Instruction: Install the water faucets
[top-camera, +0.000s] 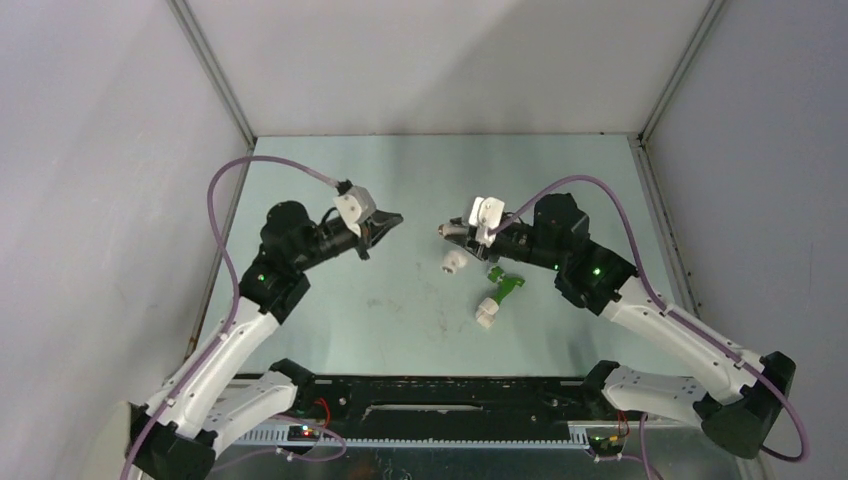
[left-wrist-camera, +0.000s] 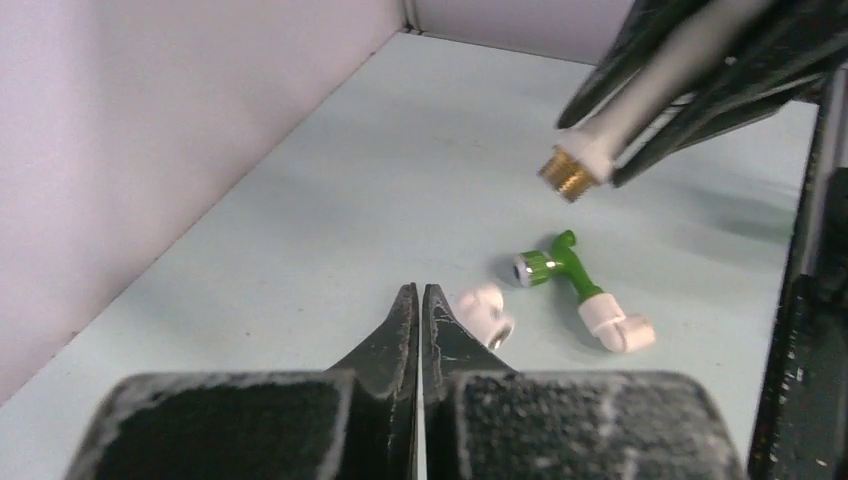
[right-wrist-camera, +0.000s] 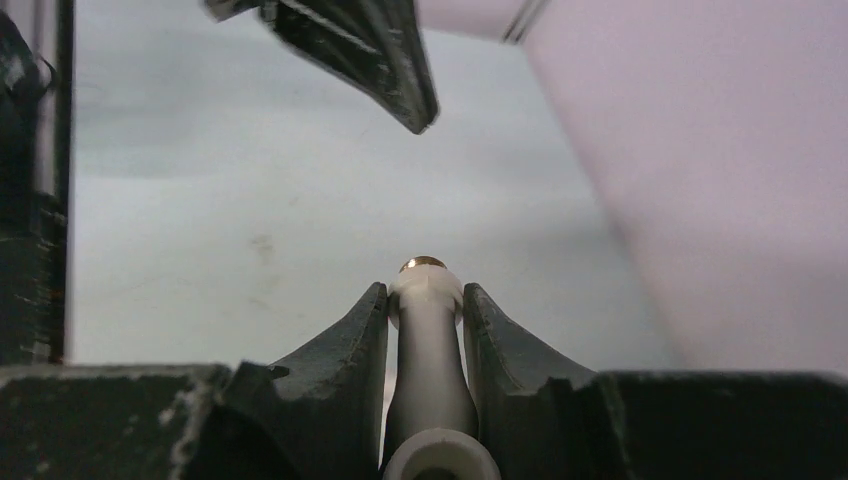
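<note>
In the left wrist view, my left gripper is shut, its fingertips meeting with nothing between them. My right gripper (top-camera: 458, 240) is shut on a white faucet (right-wrist-camera: 428, 360), whose brass threaded end (left-wrist-camera: 568, 176) sticks out bare. A loose white elbow fitting (left-wrist-camera: 484, 314) is apart from both grippers. It looks blurred, and I cannot tell whether it rests on the table. From above, the elbow shows just below the right fingers. A green faucet (left-wrist-camera: 568, 262) lies on the table with a white elbow (left-wrist-camera: 616, 323) on its end.
Pale walls enclose the light table (top-camera: 330, 330) at the back and sides. The dark machine base (top-camera: 430, 408) runs along its front edge. Between the two grippers there is a clear gap, and the table's left and back areas are bare.
</note>
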